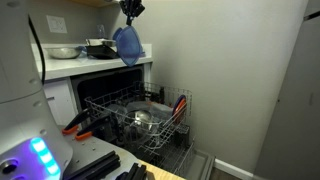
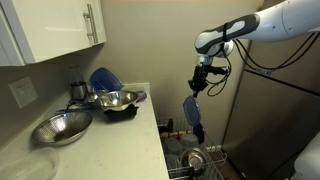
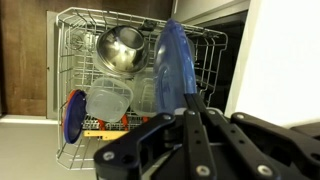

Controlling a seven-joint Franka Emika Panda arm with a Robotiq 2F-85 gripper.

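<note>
A blue plate-like disc (image 1: pixel 128 45) hangs tilted in the air above the dishwasher rack (image 1: pixel 150 122), at about counter height. My gripper (image 1: pixel 130 20) is shut on its upper edge. In exterior view 2 the disc (image 2: pixel 192 112) hangs just below the gripper (image 2: pixel 196 90), to the right of the counter. Seen from the wrist, the disc (image 3: pixel 175 68) is nearly edge-on, running from the gripper's fingertips out over the rack, part of which it hides.
In the rack lie a metal bowl (image 3: pixel 121 50), a clear container (image 3: pixel 107 99) and a dark blue plate (image 3: pixel 74 116). The white counter (image 2: pixel 115 150) holds metal bowls (image 2: pixel 62 129) and a blue plate (image 2: pixel 104 80) at the back. Its front part is clear except for a transparent bowl at the left.
</note>
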